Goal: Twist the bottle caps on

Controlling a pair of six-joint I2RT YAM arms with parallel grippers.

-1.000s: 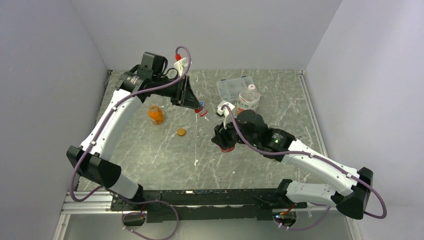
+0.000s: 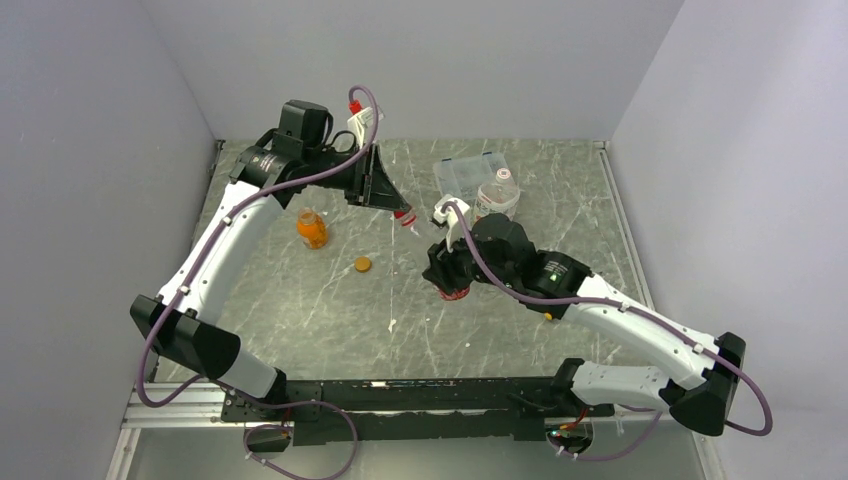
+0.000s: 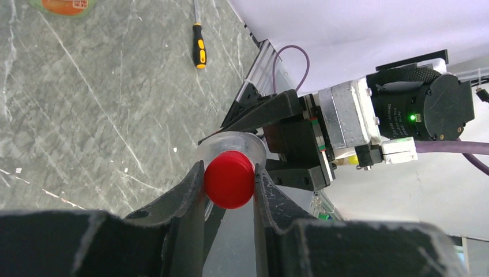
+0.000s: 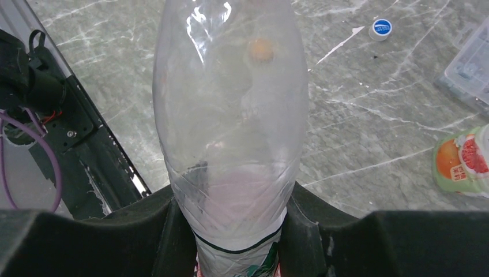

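My left gripper is shut on a red cap (image 3: 229, 179), held at the top of a clear plastic bottle (image 4: 230, 109). My right gripper grips that bottle by its lower, labelled part, in the middle of the workspace. In the top view the red cap (image 2: 404, 216) sits at the tip of the left gripper, over the bottle's upper end; whether it is seated on the thread I cannot tell.
An orange jar (image 2: 312, 230) stands at the left, an orange lid (image 2: 362, 264) lies nearer the middle. A clear box (image 2: 462, 172) and a large bottle (image 2: 495, 200) are at the back right. A screwdriver (image 3: 199, 46) lies on the table.
My left gripper has shifted very slightly, and the cap between its fingertips now sits closer over the bottle's top, hiding the blue seen there earlier. The right arm is nearly still.
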